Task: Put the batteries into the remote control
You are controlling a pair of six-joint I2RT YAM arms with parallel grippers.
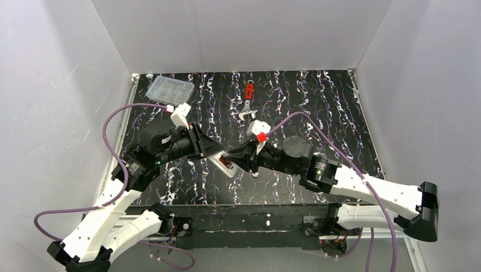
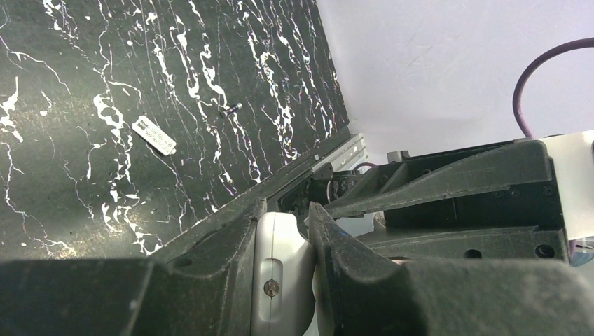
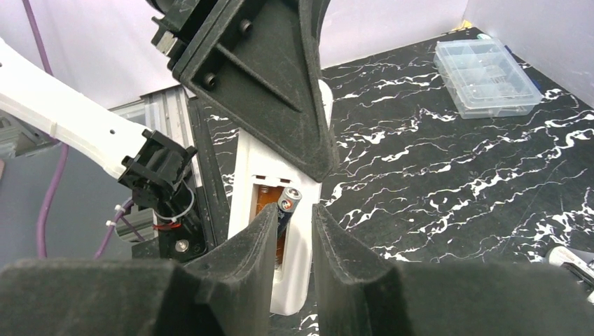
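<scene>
The white remote control [image 3: 299, 269] is held in my left gripper, shut on one end, with its battery compartment facing my right gripper. In the right wrist view a small battery [image 3: 288, 201] leans in that compartment, its silver end sticking up out of it. My right gripper stands part open, its fingertips on either side of the battery's raised end with gaps showing. On the table lie the white battery cover [image 2: 154, 135] and a second battery [image 2: 231, 110], both in the left wrist view. The lower part of the compartment is partly hidden by my right finger.
A clear organiser box [image 1: 170, 89] sits at the back left of the black marbled table. Near the back middle is a red-handled wrench [image 1: 248, 102]. Most of the table's right side is free.
</scene>
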